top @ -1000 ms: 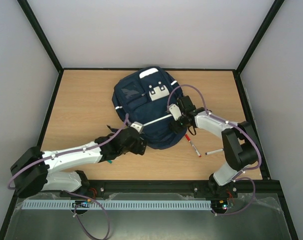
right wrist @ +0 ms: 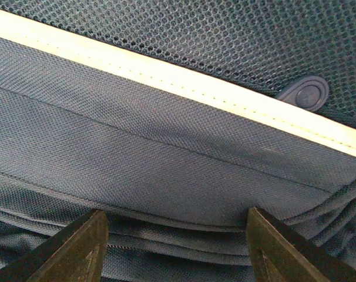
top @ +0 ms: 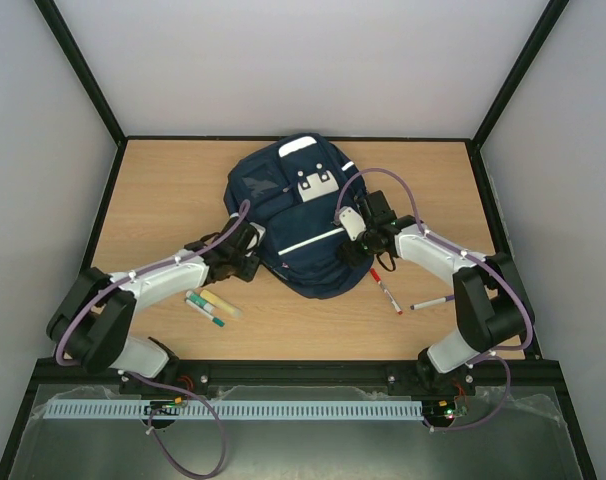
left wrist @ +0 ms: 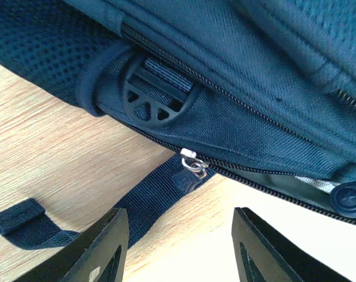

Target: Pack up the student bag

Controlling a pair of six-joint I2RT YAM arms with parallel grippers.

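The navy backpack point(top: 300, 250) lies flat on the table, slightly turned. At its left lower side my left gripper point(top: 249, 268) is open. In the left wrist view, a zipper pull point(left wrist: 194, 164) with a small fabric tab hangs from the bag's edge, just ahead of the parted fingers point(left wrist: 110, 241); nothing is between them. A navy strap point(left wrist: 145, 200) lies beneath. Over the bag's lower right part stands my right gripper point(top: 355, 256), also open. Its fingers point(right wrist: 78, 252) straddle folded fabric near a seam, without visibly clamping it; contact cannot be told.
Green markers point(top: 200, 303) and a yellow stick point(top: 221, 304) lie by the left arm. To the right are a red-ended marker point(top: 387, 291) and a white marker point(top: 432, 302). The table point(top: 163, 190) is clear at back left.
My left arm has moved left from the bag's lower edge toward the bag's left side. The right arm barely moved, and the bag stays put.
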